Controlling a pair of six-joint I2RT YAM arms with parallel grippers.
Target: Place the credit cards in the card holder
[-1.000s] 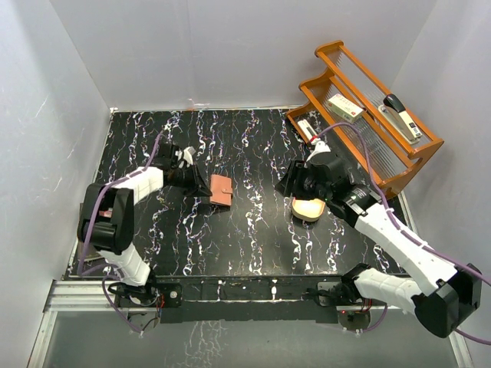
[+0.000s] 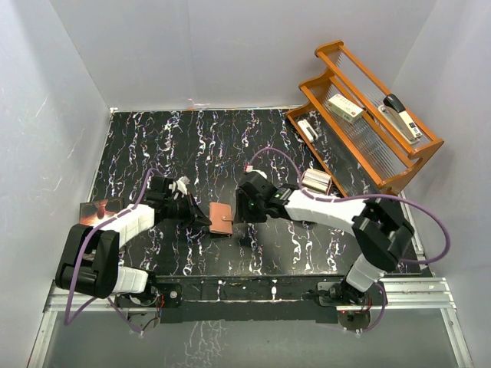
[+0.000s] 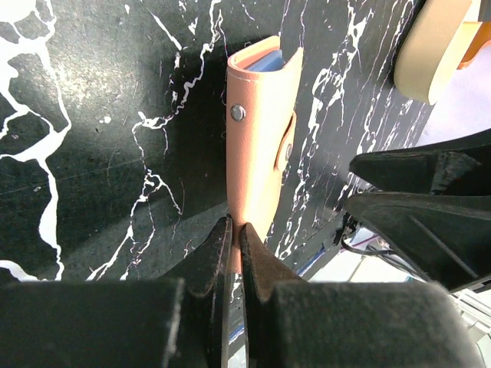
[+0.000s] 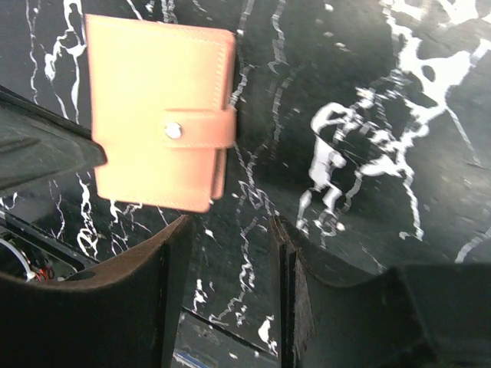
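Observation:
The card holder [image 2: 220, 217], a tan leather piece with a snapped strap, has its left edge between the fingertips of my left gripper [image 2: 205, 220], which is shut on it. Seen edge-on in the left wrist view, the holder [image 3: 257, 138] shows a blue card [image 3: 267, 61] inside its upper end. The left fingers [image 4: 54, 146] also reach the holder [image 4: 146, 77] in the right wrist view. My right gripper stands open beside the strap side, apart from the holder, with nothing between its fingers. I make out no loose card.
A wooden shelf [image 2: 349, 126] with boxes and a phone handset occupies the right rear. Near it, a cream box [image 2: 316, 181] is partly covered by the right arm. At far left lies a dark picture-like item [image 2: 100, 211]. The rear middle of the dark marbled table [image 2: 230, 138] is clear.
The holder and left gripper have moved together toward the table's front. My right gripper has swung left from near the cream box to the holder's right side.

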